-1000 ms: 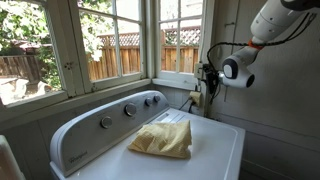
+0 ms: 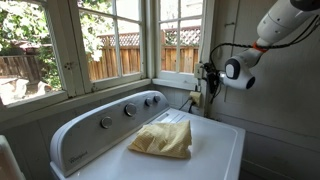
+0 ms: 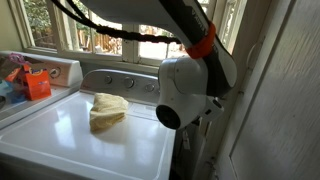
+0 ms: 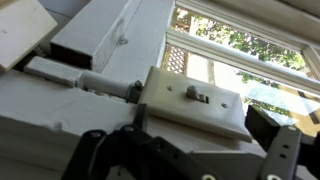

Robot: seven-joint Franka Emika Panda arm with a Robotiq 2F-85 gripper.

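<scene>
A light switch (image 4: 195,95) with a small toggle stands on a cream wall plate (image 4: 225,112) in the wrist view. My gripper is right in front of it, its dark fingers (image 4: 262,126) spread apart, with the plate showing between them. No object is held. Whether a finger touches the plate or the toggle cannot be told. Exterior view 1 has the gripper (image 2: 209,80) small and dark against the wall by the window corner. From exterior view 2 the arm's white wrist (image 3: 185,90) hides it.
Below stands a white washing machine or dryer (image 2: 205,150) with a yellow cloth (image 2: 162,139) on top. Window frames (image 2: 178,45) border the gripper's spot on the left. An orange container (image 3: 38,84) sits at the far left in exterior view 2.
The arm's upper links and orange band have shifted slightly to the right. At the wall, the gripper's position looks almost the same. The cloth has stayed in place.
</scene>
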